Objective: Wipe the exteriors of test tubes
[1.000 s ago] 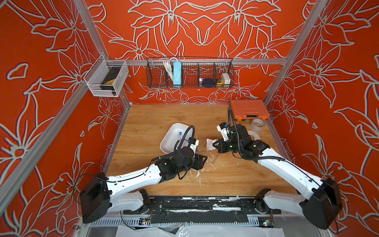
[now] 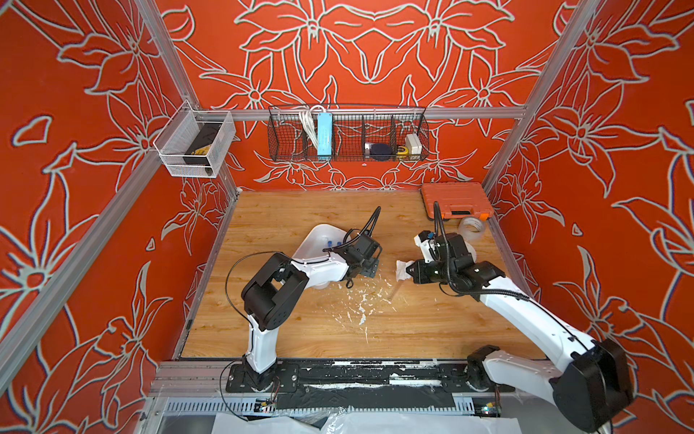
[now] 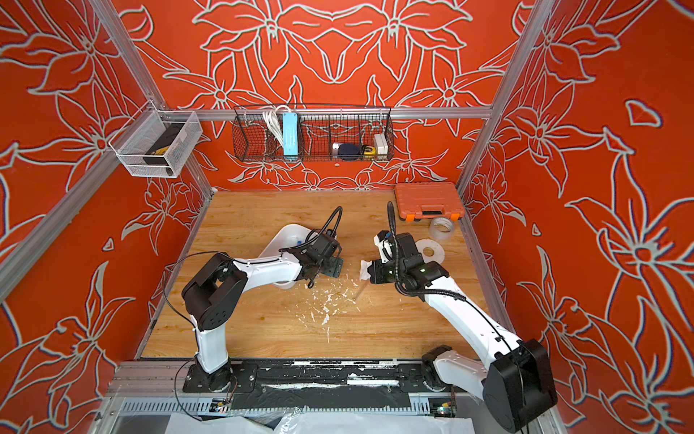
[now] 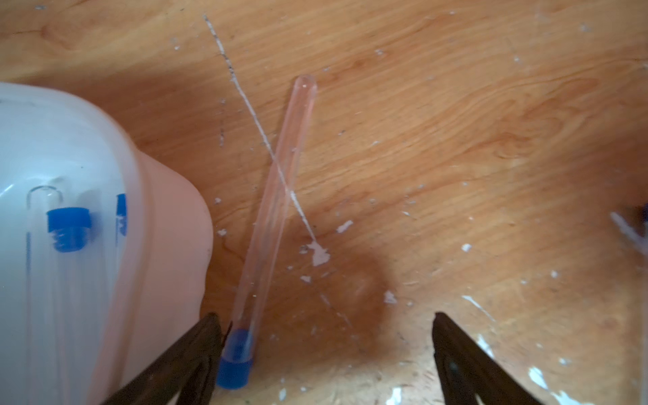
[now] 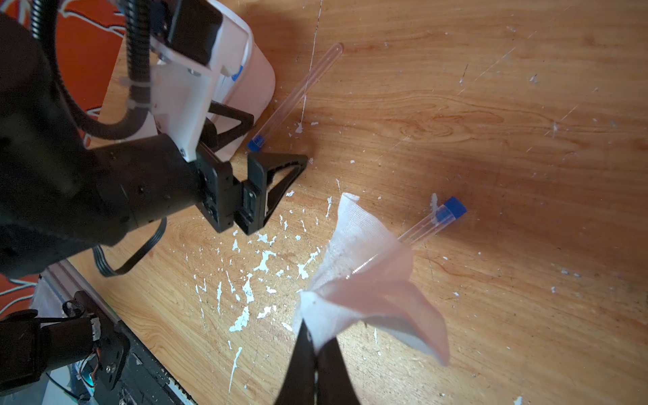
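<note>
My left gripper is open above a clear test tube (image 4: 270, 222) with a blue cap, lying beside the white tub (image 4: 168, 236); nothing is between its fingers. More capped tubes (image 4: 69, 256) lie inside the tub. My right gripper is shut on a white cloth or tissue (image 5: 364, 297), which hangs from its fingertips over a second blue-capped tube (image 5: 438, 219) on the table; the cloth partly hides that tube.
An orange case (image 2: 455, 195) and tape rolls (image 3: 441, 228) stand at the back right. White flecks mark the middle of the wooden table (image 2: 274, 209). Its back left is clear. Wire baskets (image 2: 347, 137) hang on the back wall.
My left arm has swung toward the back, its gripper moving beside the tub. My right gripper with the cloth has shifted rightward and slightly toward the front.
</note>
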